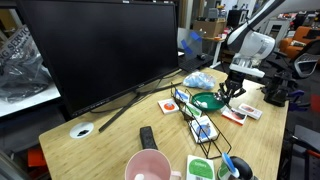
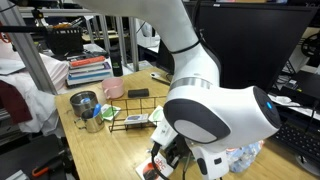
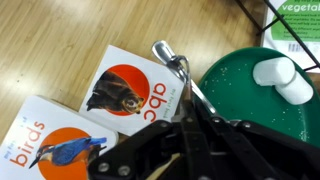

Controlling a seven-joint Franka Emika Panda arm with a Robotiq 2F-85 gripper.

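In the wrist view, my gripper is shut on a metal spoon [image 3: 164, 49], with the spoon's rounded end sticking out past the fingertips. A green plate [image 3: 226, 75] lies just to the right, bearing white pieces [image 3: 283, 78]. Left of the spoon are a white "abc" card or book [image 3: 133, 58] with a bear picture and a "birds" one [image 3: 25, 116]. Exterior view 1 has the gripper [image 1: 228, 98] low over the table, beside the plate [image 1: 208, 107]. The arm hides most of this area in exterior view 2.
A black wire rack [image 1: 190, 119] stands left of the plate, with a pink mug [image 1: 149, 165] near the front edge. Behind are a large monitor [image 1: 120, 50] and a clear plastic bag [image 1: 199, 80]. Bare table [image 1: 85, 145] lies to the left.
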